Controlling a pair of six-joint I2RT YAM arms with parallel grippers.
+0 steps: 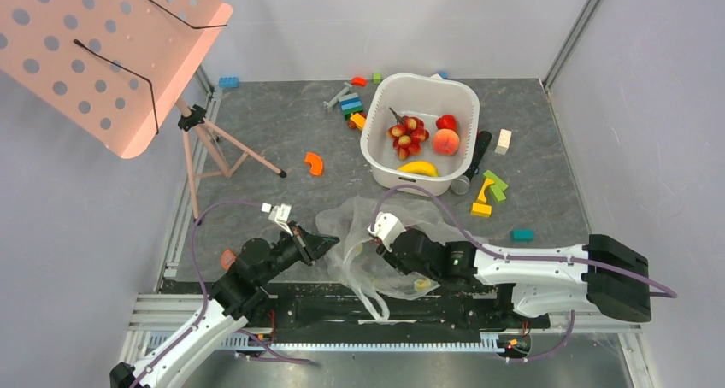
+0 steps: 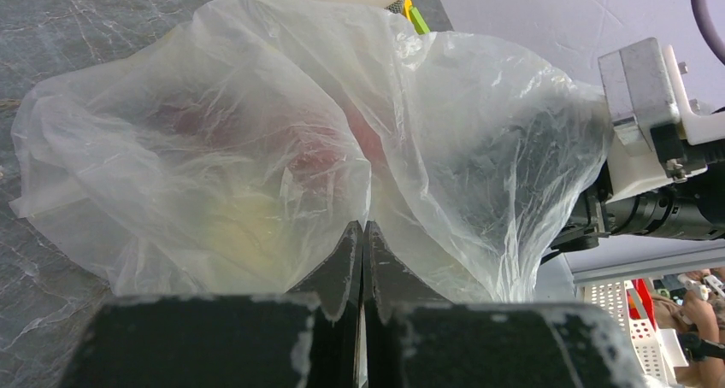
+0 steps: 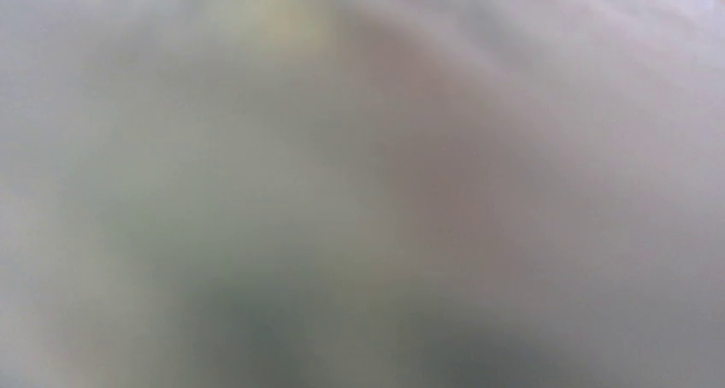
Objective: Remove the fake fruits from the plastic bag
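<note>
The translucent plastic bag [image 1: 346,226] lies crumpled at the front middle of the table, with faint red and yellow shapes [image 2: 244,226] showing through it. My left gripper is shut, fingertips at the bag's edge, the thin plastic pinched between them. My right gripper [image 1: 381,249] is down in the bag from the right; its fingers are hidden by plastic and its wrist view is only a blur of plastic.
A white bin [image 1: 385,170] behind the bag holds grapes, a peach, a banana and a red fruit. Loose toy blocks and a dark tool [image 1: 479,153] lie around it. A pink stand [image 1: 214,149] occupies the left.
</note>
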